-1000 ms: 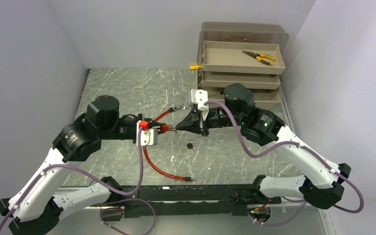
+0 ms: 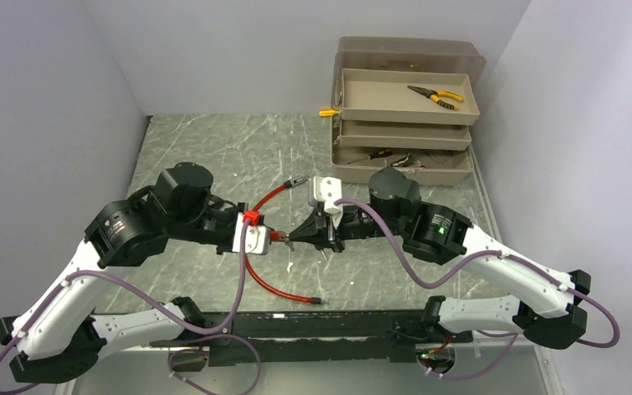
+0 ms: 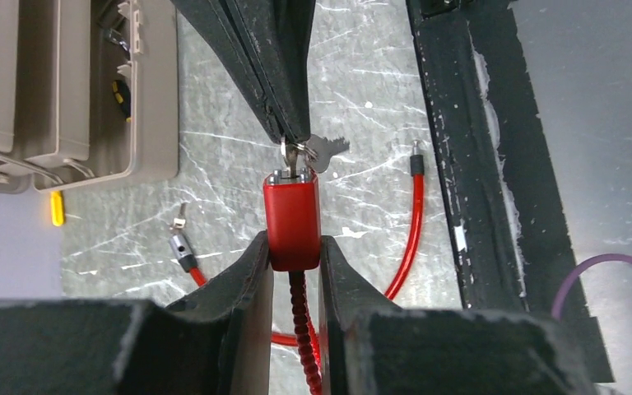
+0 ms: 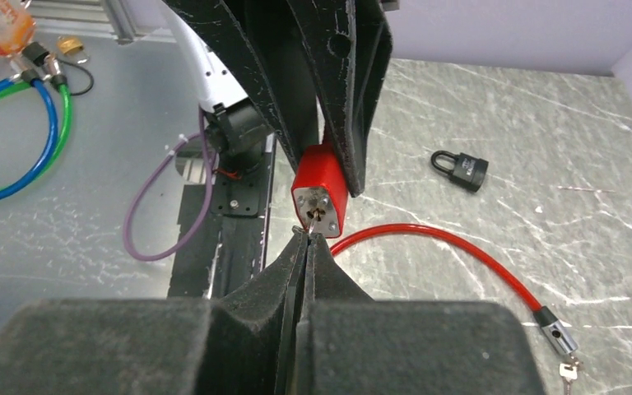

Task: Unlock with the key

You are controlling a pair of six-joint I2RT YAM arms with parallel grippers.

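My left gripper is shut on a red lock body (image 3: 290, 214), held sideways over the table. My right gripper faces it from the right, its tips shut at a small key (image 3: 290, 156) in the lock's metal end. A second key (image 3: 327, 152) dangles on the ring beside it. In the right wrist view the red lock (image 4: 326, 177) shows its keyhole face right at my right fingertips. A red cable lock (image 4: 556, 333) with keys lies on the marble table (image 2: 181, 140) beneath.
A beige toolbox (image 2: 403, 123) with pliers stands at the back right. A black padlock (image 4: 467, 171) and red cable (image 4: 436, 233) lie on the table. The black front rail (image 3: 485, 197) runs along the near edge.
Both grippers and the red lock have moved toward the table's front in the top view, since about a second ago. They remain meeting at the lock's end.
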